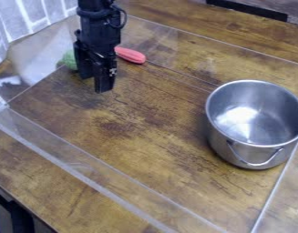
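Note:
My black gripper point(95, 75) is low over the upper left of the wooden table, pointing down; whether its fingers are open or shut is unclear at this size. Behind it, a green object point(68, 60) is partly hidden by the arm. A pink elongated object point(130, 54) lies just to its right. A large steel pot point(254, 124) with a handle stands on the right side.
Clear plastic walls border the wooden surface point(138, 146) along the left, front and right. The middle and front of the surface are bare. A white patterned cloth or basket sits at the back left.

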